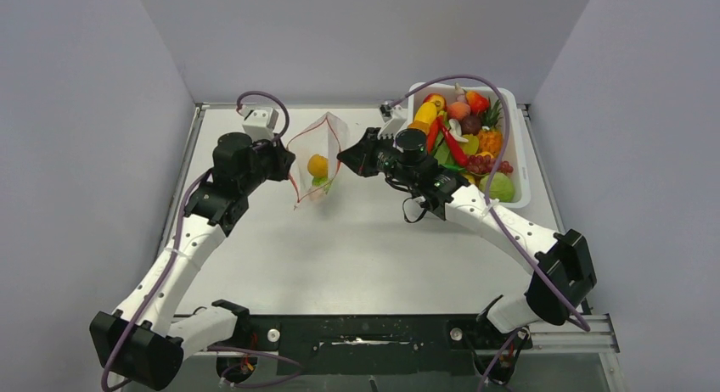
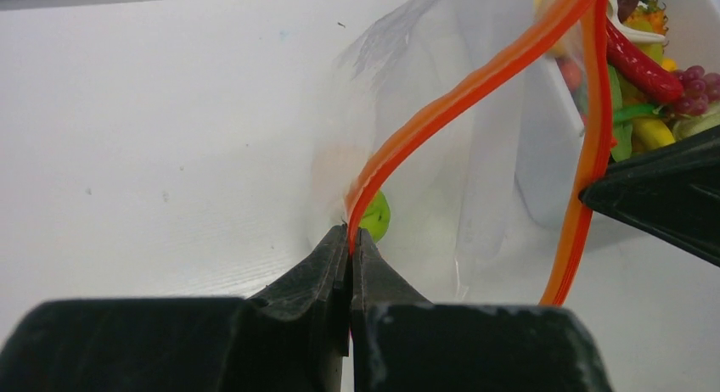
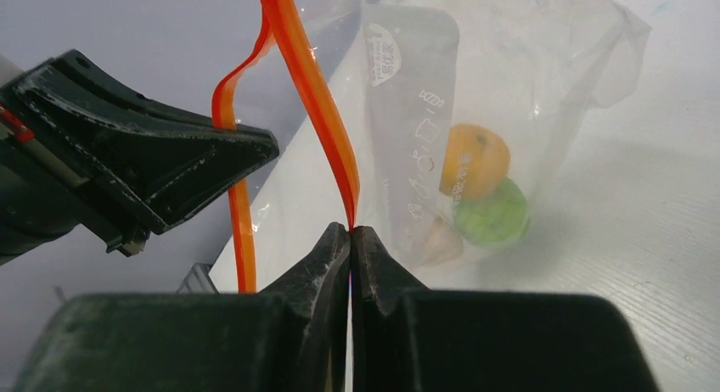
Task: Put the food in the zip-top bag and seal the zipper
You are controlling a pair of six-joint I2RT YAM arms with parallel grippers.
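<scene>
A clear zip top bag [image 3: 407,112] with orange zipper edges hangs open between my two arms. My left gripper is shut on one orange edge; opposite it, my right gripper is shut on the other. From above, the left gripper [image 1: 292,159] and right gripper [image 1: 340,158] face each other across the mouth. Inside lie an orange-yellow fruit [image 3: 475,161], a green item [image 3: 494,210] and a pale brownish one [image 3: 441,242], low in the bag. The left wrist view shows only the green item [image 2: 376,215] clearly.
A white bin [image 1: 521,184] heaped with toy fruit and vegetables stands at the right, close behind the right arm. The front middle of the white table [image 1: 340,256] is bare. Grey walls enclose the back and sides.
</scene>
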